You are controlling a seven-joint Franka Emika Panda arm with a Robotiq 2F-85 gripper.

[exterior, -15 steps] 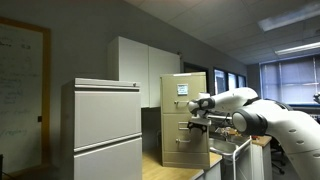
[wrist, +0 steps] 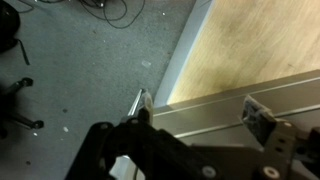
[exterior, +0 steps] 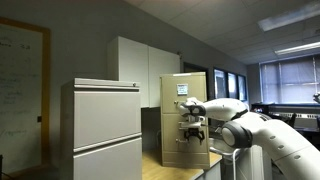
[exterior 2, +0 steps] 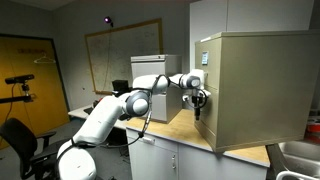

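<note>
A tan filing cabinet (exterior: 185,153) with a stack of drawers stands on the wooden counter; its drawers look closed. In exterior view 1 my gripper (exterior: 194,133) is in front of the drawer faces, around the middle of the cabinet. From the other side, the gripper (exterior 2: 197,100) is beside the cabinet (exterior 2: 248,90), whose drawer faces show at a slant. Seen from the wrist, my gripper is open, its two fingertips wide apart. A beige cabinet edge (wrist: 225,112) crosses below and between them. Whether a finger touches the cabinet cannot be made out.
The wooden counter (wrist: 232,55) has bare room in front of the cabinet. A grey filing cabinet (exterior: 105,120) stands at the left in exterior view 1, with white wall cupboards (exterior: 145,70) behind. Grey floor (wrist: 75,70) lies beyond the counter's edge.
Over the last second the arm has come lower and the gripper has sunk a little along the tan cabinet's front, slightly leftward in exterior view 1. The cabinet looks unchanged.
</note>
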